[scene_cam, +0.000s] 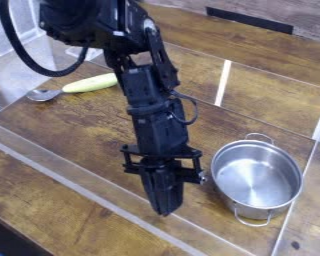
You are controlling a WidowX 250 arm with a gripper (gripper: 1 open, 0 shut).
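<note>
My black gripper (163, 202) is low over the wooden table, just left of a steel pot (256, 175) with two wire handles, and appears shut, with nothing visible between its fingers. Behind the arm at the left lies a silver spoon with a pale yellow-green handle (44, 94).
The wooden table (63, 165) has bare room at the front left and at the back right. A white strip (224, 82) marks the back part of the table, and a pale band runs along the right edge.
</note>
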